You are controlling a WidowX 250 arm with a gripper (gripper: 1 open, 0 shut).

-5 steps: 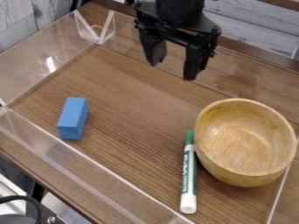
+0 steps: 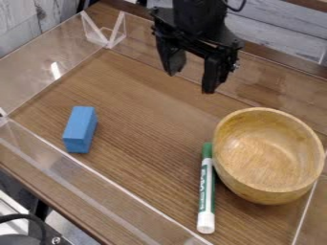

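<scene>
My gripper (image 2: 192, 59) hangs at the top centre over the wooden table, its dark body seen from the front; whether its fingers are open or shut is hard to tell. A blue block (image 2: 79, 128) lies at the left, a white and green marker (image 2: 206, 199) lies upright in the picture at the lower right, and a round tan bowl (image 2: 267, 144) sits right of the marker.
A clear plastic piece (image 2: 105, 29) stands at the back left. The middle of the table (image 2: 141, 144) is bare. The table's edge and cables show at the lower left.
</scene>
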